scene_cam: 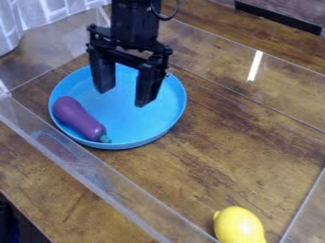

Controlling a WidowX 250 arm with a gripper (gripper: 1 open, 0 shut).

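A black gripper [127, 80] hangs over a blue bowl [152, 123], its two fingers spread apart with no object visible between them. A purple eggplant [79, 118] with a green stem lies in the left front part of the bowl, below and left of the gripper. A yellow lemon-like object [238, 224] rests on the wooden table at the bottom right, outside the bowl.
Clear plastic edges run diagonally along the lower left and at the far right. The wooden table [241, 133] is bare to the right of the bowl. A white item [26, 19] sits at the top left.
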